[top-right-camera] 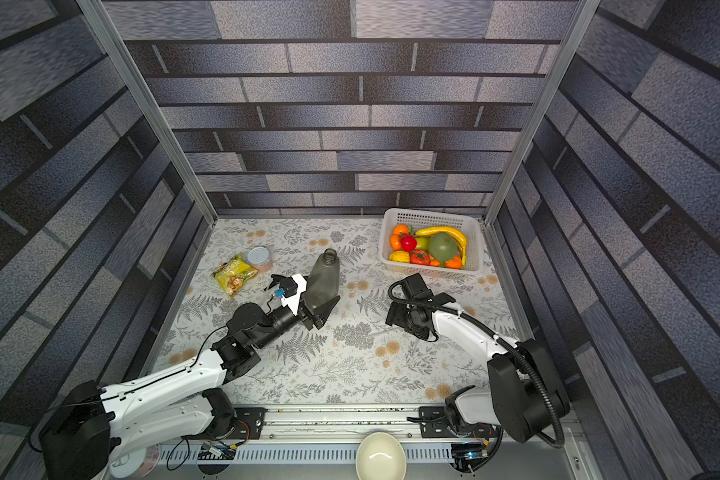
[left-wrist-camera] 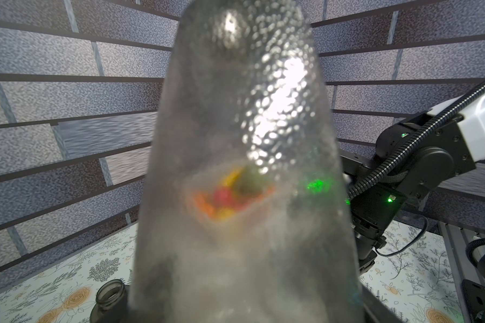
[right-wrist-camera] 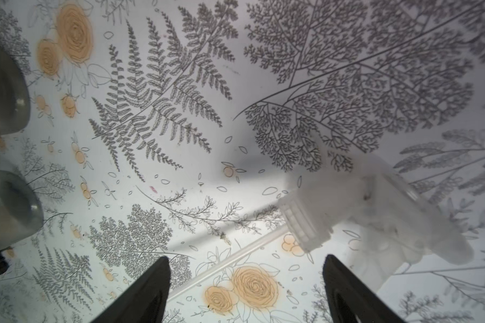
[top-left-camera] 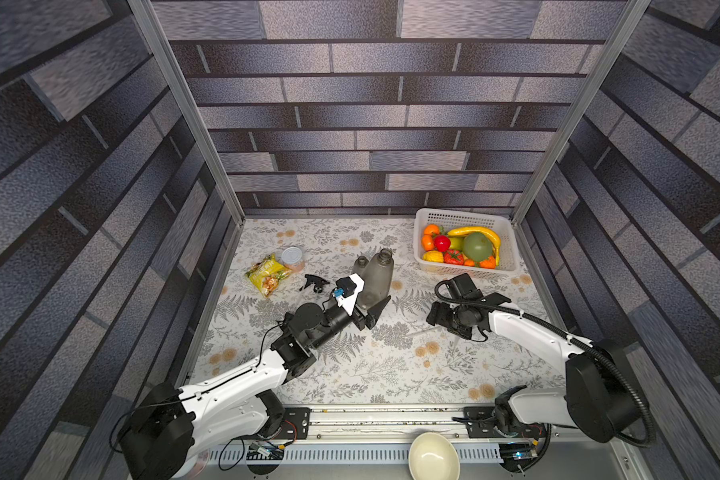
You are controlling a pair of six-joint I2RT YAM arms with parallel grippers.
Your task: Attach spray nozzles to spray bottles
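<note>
A translucent grey bottle (top-left-camera: 378, 280) stands at my left gripper (top-left-camera: 369, 313) in both top views and fills the middle of the left wrist view (left-wrist-camera: 242, 226); whether the fingers grip it is unclear. A second bottle's neck (left-wrist-camera: 110, 293) shows low left in that view. A black nozzle (top-left-camera: 314, 281) lies left of the bottles. In the right wrist view, a white translucent nozzle (right-wrist-camera: 366, 210) with a thin tube lies on the table beneath my right gripper, which is open with nothing between its fingers.
A basket of fruit (top-left-camera: 421, 260) sits at the back right. A yellow packet (top-left-camera: 265, 278) and a lidded tub (top-left-camera: 293, 257) lie at the left. The front middle of the patterned table (top-left-camera: 392, 368) is clear.
</note>
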